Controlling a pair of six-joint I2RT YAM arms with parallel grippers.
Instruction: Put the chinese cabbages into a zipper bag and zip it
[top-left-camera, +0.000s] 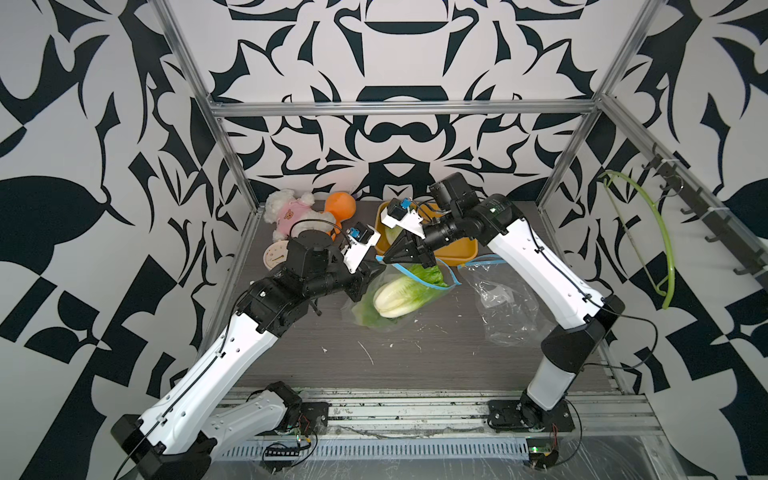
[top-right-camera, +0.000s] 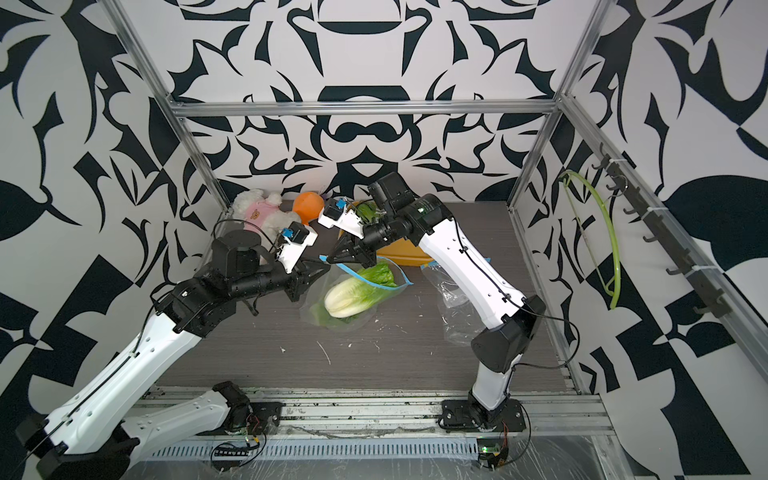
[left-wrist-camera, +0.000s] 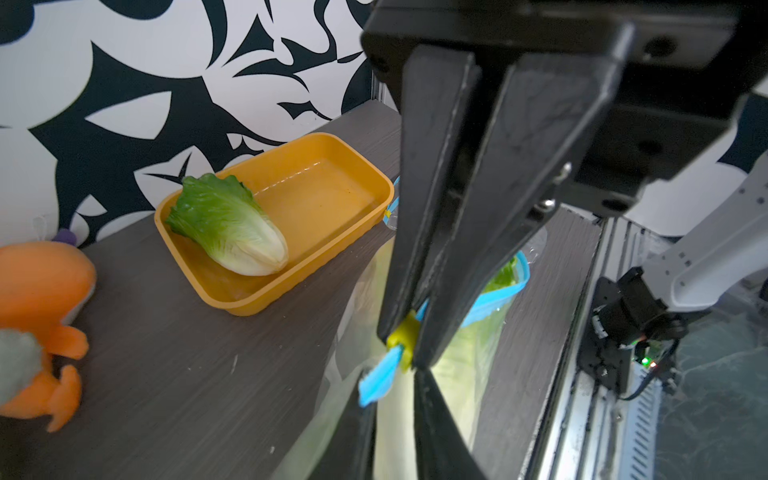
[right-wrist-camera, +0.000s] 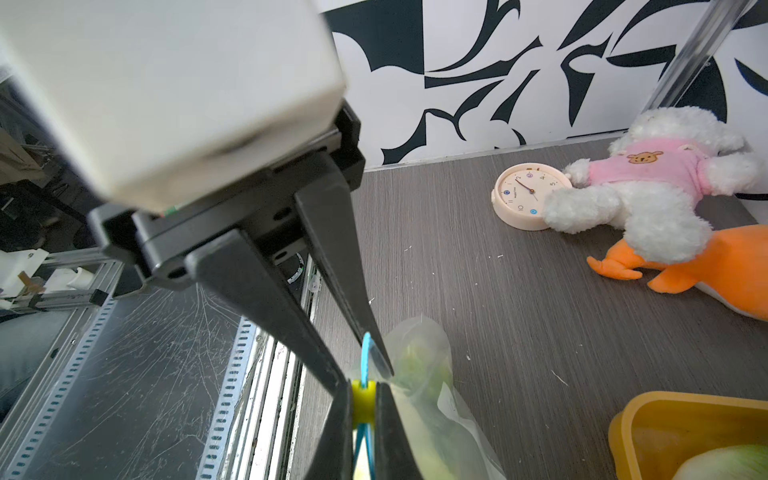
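Note:
A pale green Chinese cabbage (top-left-camera: 400, 297) lies inside the clear zipper bag (top-left-camera: 366, 313), whose blue zip strip (top-left-camera: 448, 283) runs along its mouth. My right gripper is shut on the yellow slider (right-wrist-camera: 364, 402) at the bag's left corner. Just beside it, my left gripper has its fingers parted, their tips around or close to the blue strip's end (left-wrist-camera: 379, 376); contact is hard to tell. Another cabbage (left-wrist-camera: 232, 228) rests in the orange-yellow tray (left-wrist-camera: 344, 152) at the back. How far the zip is closed cannot be told.
A second, empty-looking clear bag (top-left-camera: 505, 308) lies flat on the right. At the back left are a plush toy (right-wrist-camera: 652, 180), a pink clock (right-wrist-camera: 528, 194) and an orange toy (right-wrist-camera: 736, 264). The front of the table is mostly bare.

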